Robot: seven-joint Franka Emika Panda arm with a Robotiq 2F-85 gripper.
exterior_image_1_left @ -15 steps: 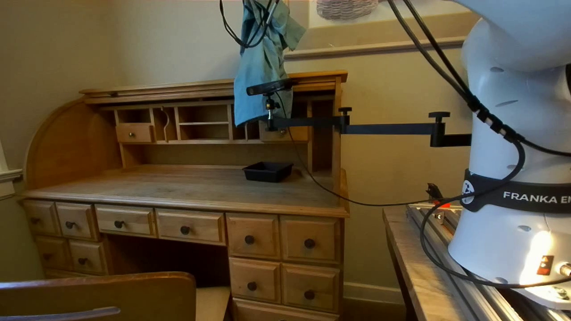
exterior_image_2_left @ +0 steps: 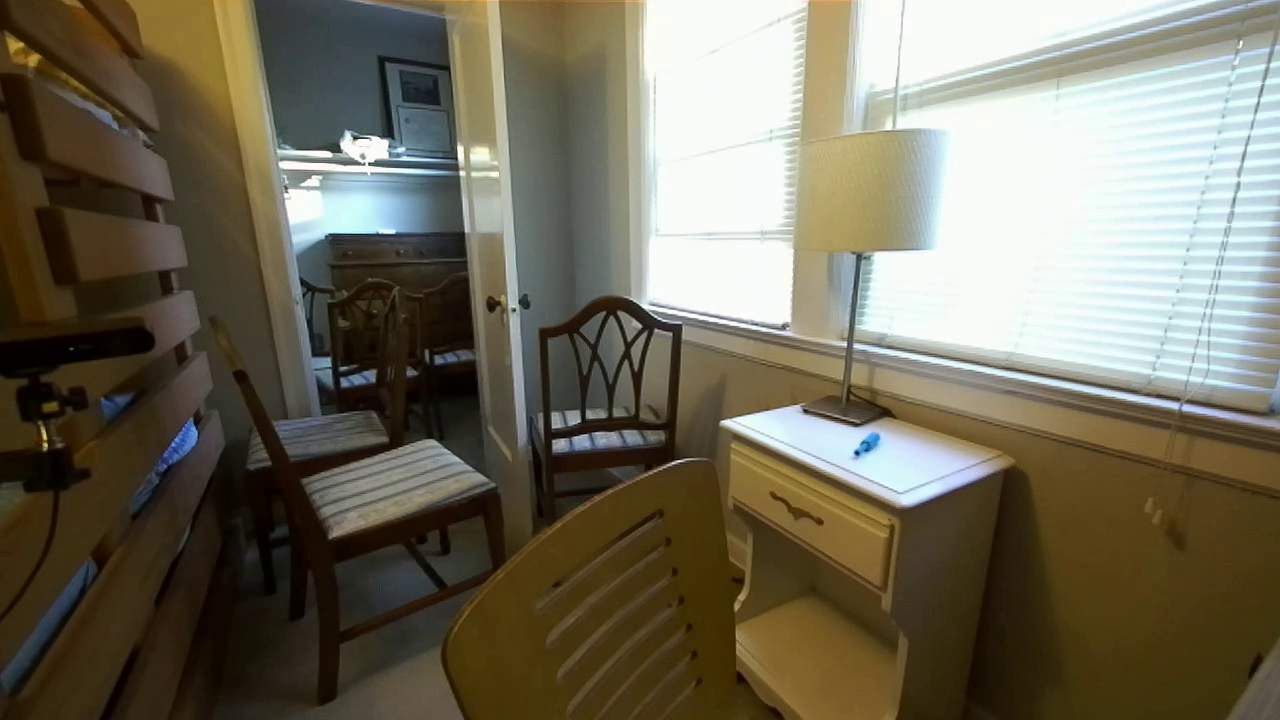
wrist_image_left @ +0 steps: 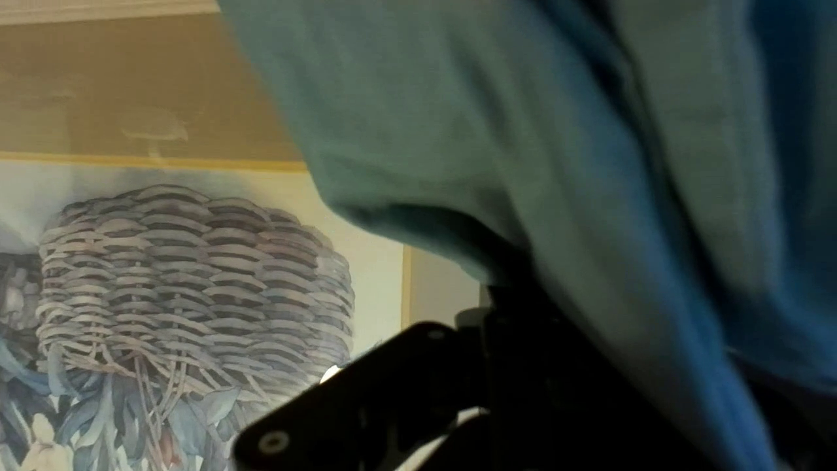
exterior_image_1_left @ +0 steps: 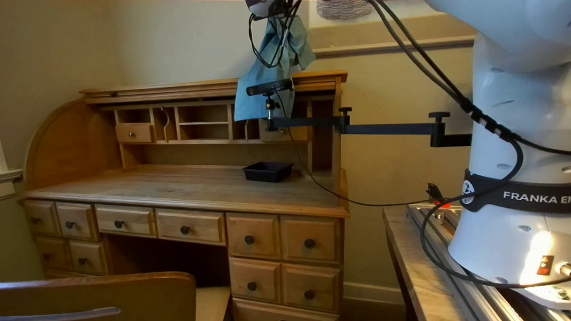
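Observation:
A light blue cloth (exterior_image_1_left: 267,88), possibly a garment, hangs in folds in front of the roll-top desk's upper right part in exterior view 1. Its top lies behind cables and the hand at the upper edge of that view. Across the right half of the wrist view the same cloth (wrist_image_left: 439,118) spreads close to the camera. My gripper is dark and shut, with the cloth gathered at its fingertips and draped over its right side. The exact pinch is hidden in shadow and folds. Neither gripper nor cloth shows in exterior view 2.
A black tray (exterior_image_1_left: 267,171) rests on the otherwise clear desktop (exterior_image_1_left: 176,182). A camera (exterior_image_1_left: 269,87) on a black bar stands in front of the cloth. The wall holds a framed basket picture (wrist_image_left: 196,290). In exterior view 2, a wooden chair (exterior_image_2_left: 600,588) stands before a white nightstand (exterior_image_2_left: 948,462).
The hand has moved right and slightly down in exterior view 1, so part of it now shows at the top. The cloth's upper part shifted right with it.

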